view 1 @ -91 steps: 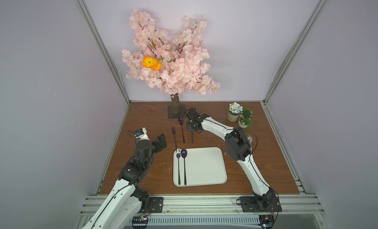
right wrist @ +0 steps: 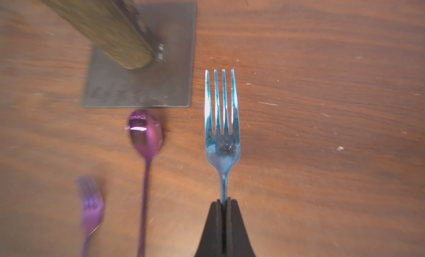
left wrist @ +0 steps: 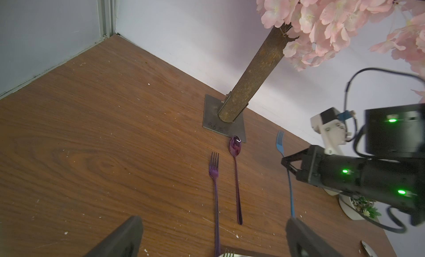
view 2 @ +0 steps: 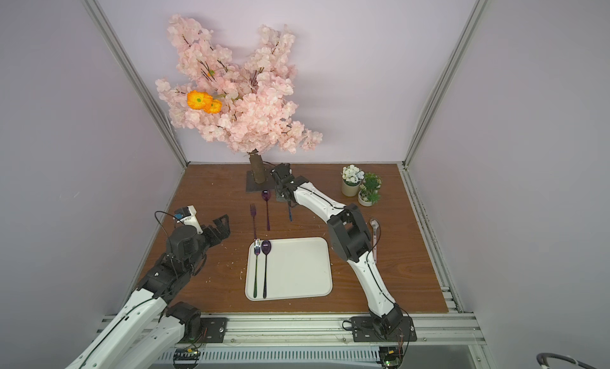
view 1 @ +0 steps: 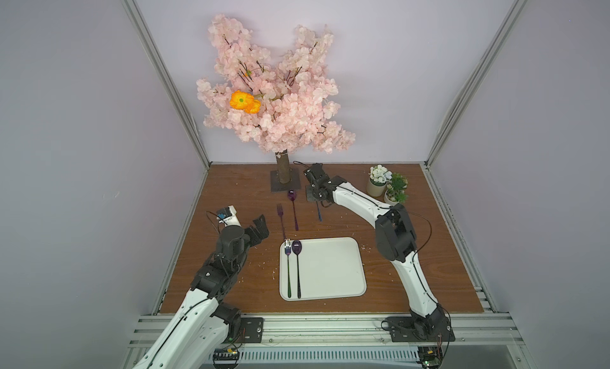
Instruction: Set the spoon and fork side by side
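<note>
A blue fork (right wrist: 222,146) is pinched at its neck by my right gripper, tines pointing away. In the left wrist view the same fork hangs above the table with its handle trailing down. To its left on the wood lie a purple spoon (left wrist: 235,146) and a purple fork (left wrist: 213,170), roughly parallel and apart. On the white tray (view 1: 330,267), another fork (view 1: 288,264) and a dark spoon (view 1: 297,264) lie side by side at the left end. Left of the tray, my left gripper (view 1: 259,230) stands open and empty above the table.
A pink blossom tree on a metal base (right wrist: 177,75) stands behind the purple spoon. Two small potted plants (view 1: 376,181) are at the back right. A silver spoon (view 2: 374,232) lies at the right side. The tray's middle and right are bare.
The blue fork was low over the table beside the purple spoon; my right gripper has carried it up and to the right. The left arm stays still.
</note>
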